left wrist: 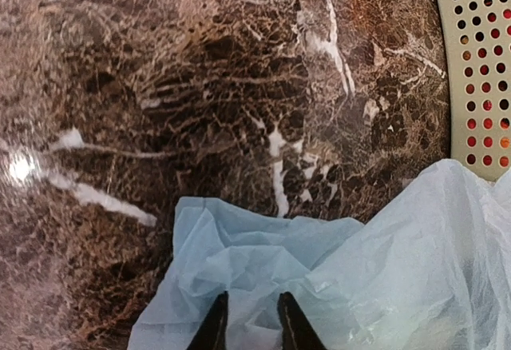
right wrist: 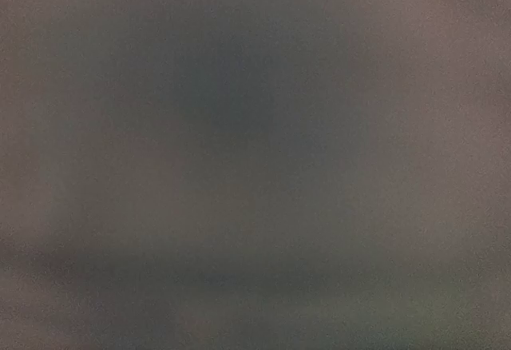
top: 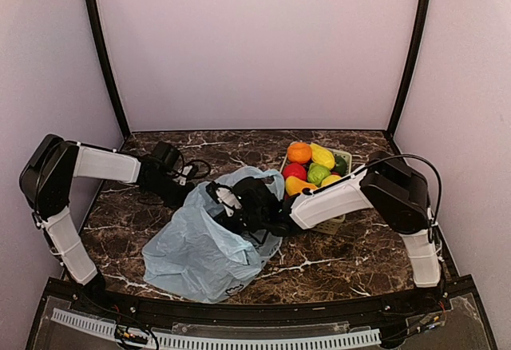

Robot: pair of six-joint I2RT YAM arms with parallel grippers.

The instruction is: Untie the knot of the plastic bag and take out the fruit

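Note:
The thin light-blue plastic bag point(top: 196, 250) lies crumpled in the middle, its mouth spread open towards the right arm. At its left rim my left gripper point(top: 182, 196) is low. In the left wrist view the left gripper stands part open, its fingertips apart, with bag film point(left wrist: 255, 274) showing between and beyond them. My right gripper point(top: 227, 218) reaches into the bag's mouth; its fingertips are hidden by film and by the hand. The right wrist view is only a dark blur. No fruit inside the bag shows.
A light perforated basket point(left wrist: 471, 78) stands at the back right, holding several fruits, among them an orange point(top: 299, 153), a red fruit point(top: 294, 172) and a green one point(top: 318, 174). The right forearm covers its front. Marble table point(top: 335, 266) is clear at front right.

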